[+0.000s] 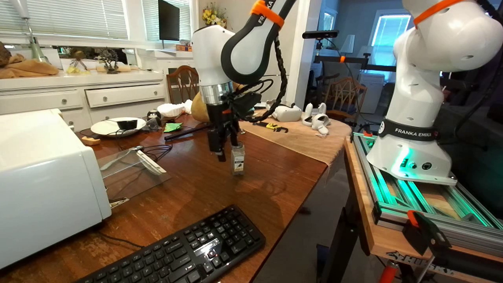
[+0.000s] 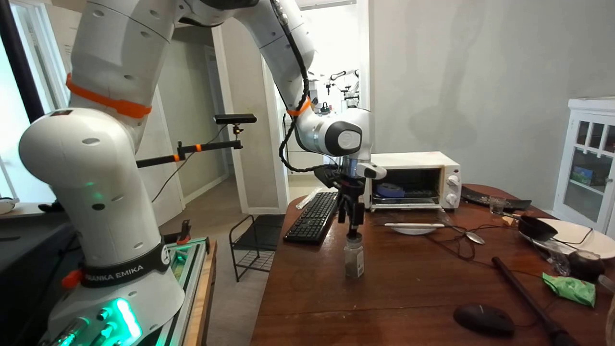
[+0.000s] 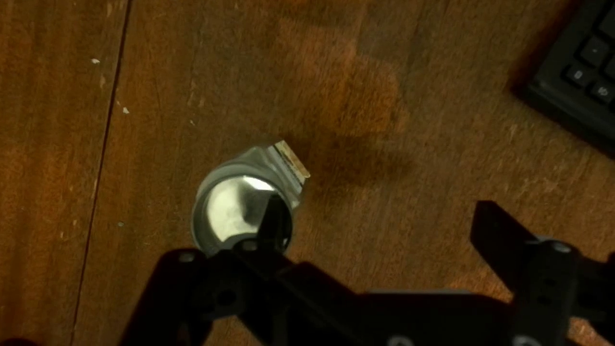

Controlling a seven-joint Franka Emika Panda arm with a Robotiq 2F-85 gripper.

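A small clear glass jar with a label stands upright on the wooden table. In the wrist view the jar's round top lies left of centre, with one black finger overlapping its edge. My gripper is open, and mostly bare wood shows between its fingertips. The jar sits towards the left finger rather than midway in the gap. From the second exterior view, the gripper points down just above the jar; whether a finger touches its top I cannot tell.
A black keyboard lies near the table's front edge, and a white toaster oven stands beyond it. A mouse, a black rod and a plate lie on the other side of the jar. Bare wood surrounds the jar.
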